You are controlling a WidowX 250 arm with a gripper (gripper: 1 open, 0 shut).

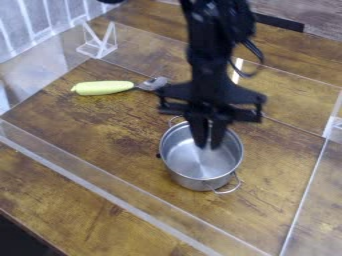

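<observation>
My black gripper (211,108) is in motion, blurred, above a steel pot (201,169) with two wire handles, covering its upper back part. Whether anything is between the fingers cannot be told. A pale yellow-green elongated object (103,88) lies at the upper left, beside a grey metal piece (155,83).
The wooden tabletop (94,170) is mostly clear in front and to the left. Transparent panels line the edges, and a pale thin upright object stands behind the gripper at upper right.
</observation>
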